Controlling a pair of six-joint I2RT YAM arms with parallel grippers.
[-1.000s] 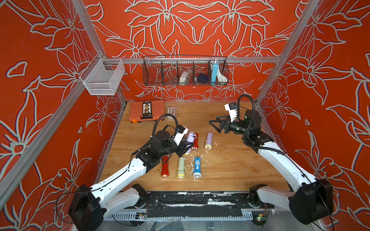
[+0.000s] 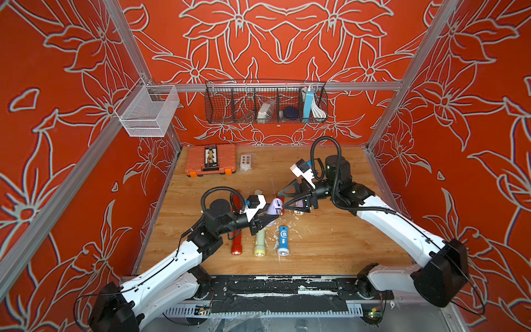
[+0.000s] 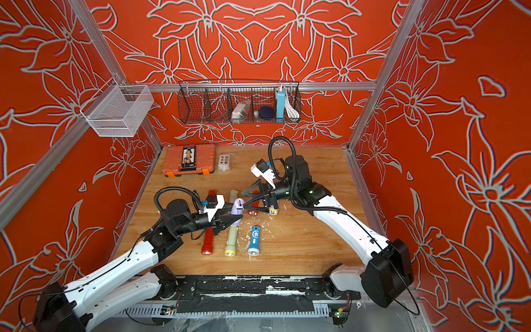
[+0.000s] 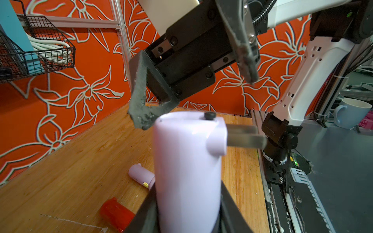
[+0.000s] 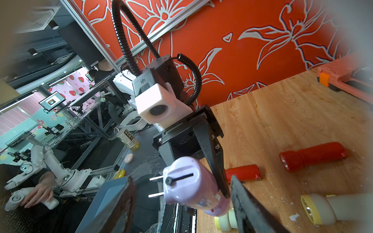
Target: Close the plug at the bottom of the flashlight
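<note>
My left gripper [image 2: 264,217] is shut on a lavender flashlight [image 4: 187,170], held upright above the table in the left wrist view. Its bottom end, uppermost, has two metal plug prongs [image 4: 242,136] sticking out sideways beside a black slider [image 5: 180,177]. My right gripper is part open around that plug end, coming from the right; in the left wrist view its fingers stand just above and beyond the end, and whether they touch it cannot be told.
Several flashlights lie on the wooden table [image 2: 359,238], including a blue one [image 2: 283,239] and red ones [image 5: 312,155]. An orange case [image 2: 193,160] is at the back left; wire baskets hang on the walls. The table's right side is clear.
My right arm has moved left and toward the front, toward the held flashlight. The left gripper has shifted slightly down, keeping hold of the flashlight.
</note>
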